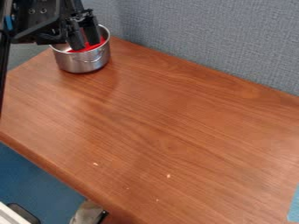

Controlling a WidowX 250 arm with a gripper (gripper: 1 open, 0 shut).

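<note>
A silver metal pot [82,60] stands at the back left of the wooden table. My black gripper [84,42] reaches in from the upper left, its fingers at or inside the pot's top. Something red [93,47] shows in the pot beside the fingers. The fingertips are partly hidden, so I cannot tell whether they are open or shut.
A grey padded wall [211,44] runs behind the table. Most of the tabletop is clear apart from a few small specks. Blue floor shows at the lower left, with pale and metal objects at the bottom edge.
</note>
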